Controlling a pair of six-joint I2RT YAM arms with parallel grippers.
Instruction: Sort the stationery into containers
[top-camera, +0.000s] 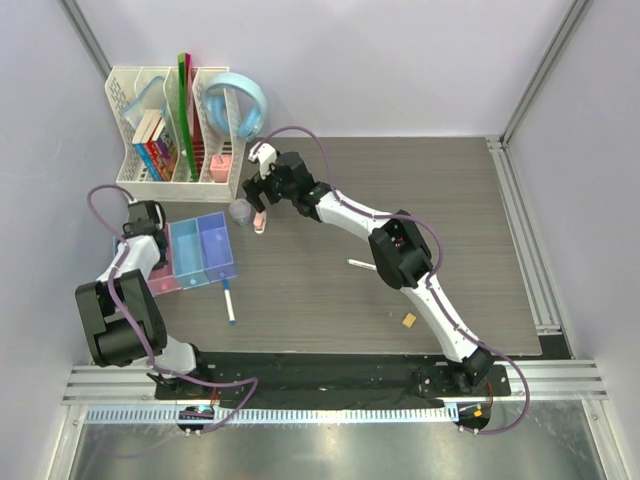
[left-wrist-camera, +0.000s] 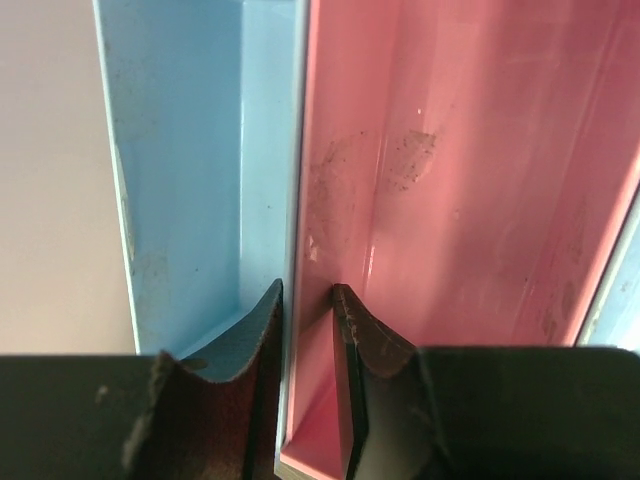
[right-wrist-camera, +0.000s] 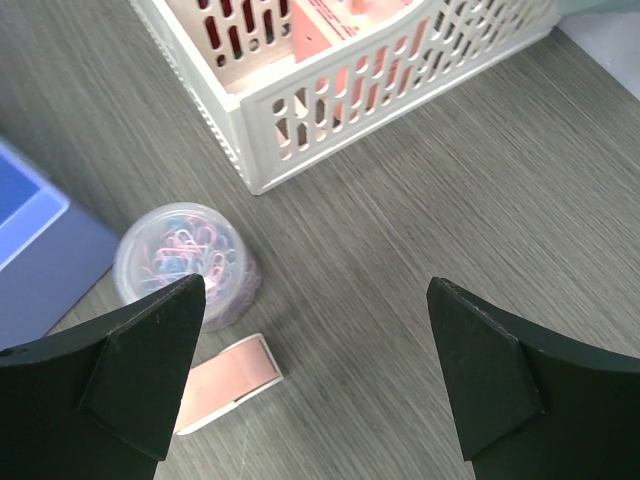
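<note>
My left gripper is shut on a divider wall of the sectioned box, between a pale blue and a pink compartment. In the top view the box's light blue compartment and darker blue end show; the left arm covers its other end. My right gripper stands open and empty above the table, near a round clear tub of colourful clips and a pink-and-white stapler-like item. A blue-capped marker, a green-and-white pen and a yellow block lie on the table.
Behind the box stands a white rack holding books, folders and a pink box. Blue headphones hang at its right side. The right part of the table is mostly bare.
</note>
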